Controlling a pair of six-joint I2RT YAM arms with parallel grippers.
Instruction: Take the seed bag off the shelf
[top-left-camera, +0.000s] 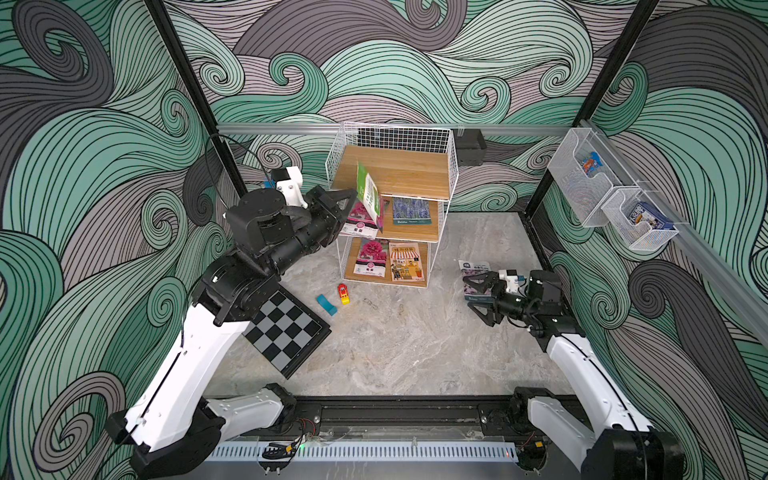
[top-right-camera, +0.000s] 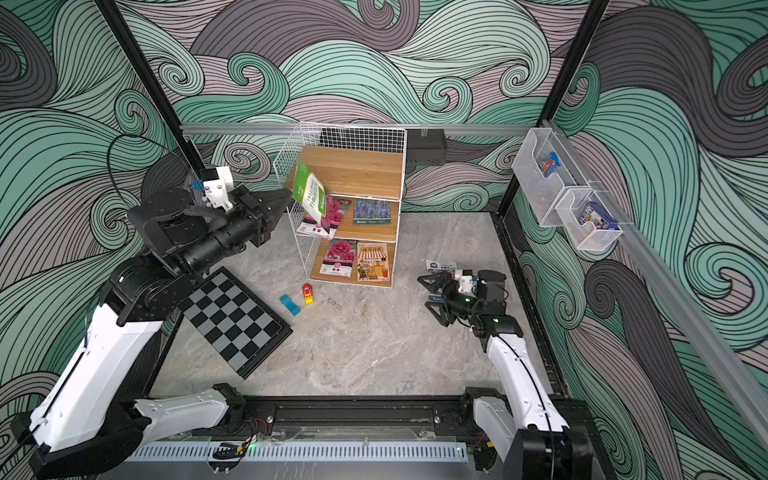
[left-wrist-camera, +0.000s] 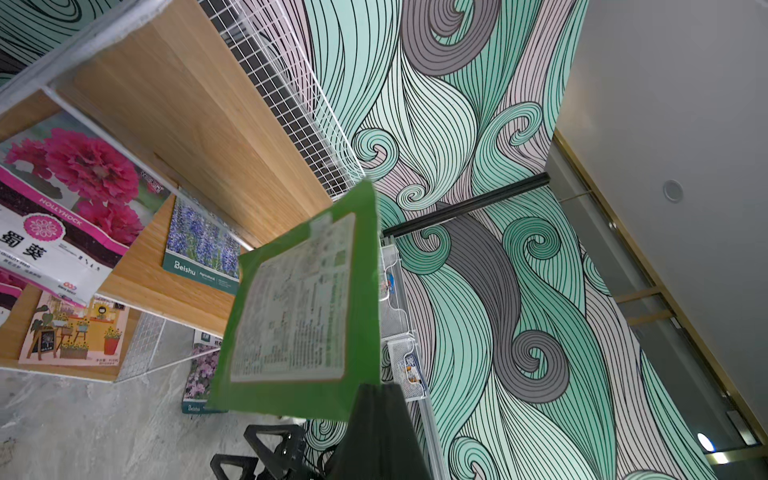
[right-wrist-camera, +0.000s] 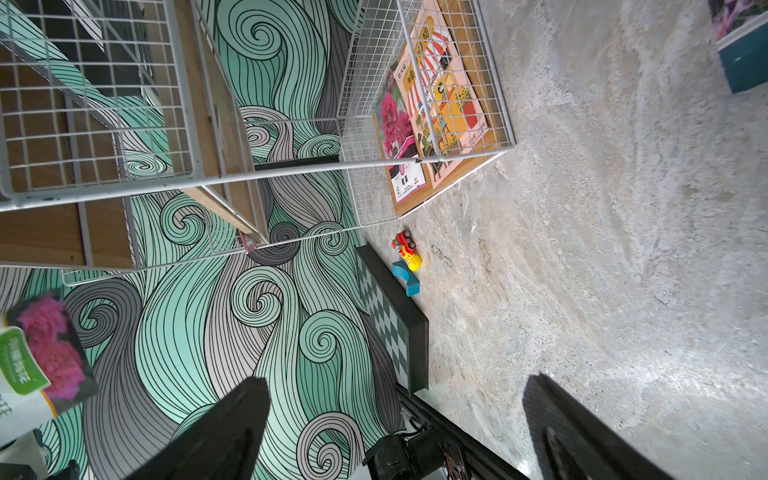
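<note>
A flat seed bag (top-left-camera: 368, 193), green-edged with a white panel, is pinched at one edge by my left gripper (top-left-camera: 352, 193), whose fingers are closed on it. In the left wrist view the seed bag (left-wrist-camera: 296, 308) stands tilted above the fingertips, its back printed with text. It hangs clear of the bare top board, in front of the shelf's (top-left-camera: 400, 168) left side. In the right wrist view the bag (right-wrist-camera: 44, 360) shows pink flowers at the far left. My right gripper (top-left-camera: 478, 297) is open low on the right, nothing between its fingers.
Lower shelf levels carry several packs, among them a blue-flower pack (top-left-camera: 411, 210) and an orange one (top-left-camera: 406, 262). Another pack (top-left-camera: 473, 266) lies by my right gripper. A toy car (top-left-camera: 343, 293) and a chessboard (top-left-camera: 288, 329) are on the floor. White baskets (top-left-camera: 588, 188) hang at right.
</note>
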